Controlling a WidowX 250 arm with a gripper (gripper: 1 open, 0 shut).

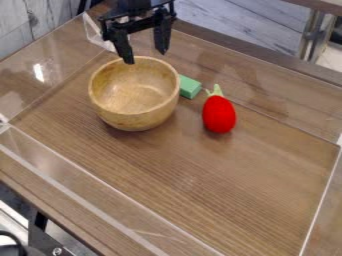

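Observation:
My gripper [138, 44] is at the top of the view, above and behind a wooden bowl [134, 110], with its fingers open and pointing down. The bowl is empty. Right of the bowl sits a small green block [190, 87], and further right lies a red object with a pale green tip [219, 116], which looks like a vegetable or fruit.
The wooden table [201, 190] is clear across the front and right. A pale wall or panel edge [47, 30] runs along the upper left.

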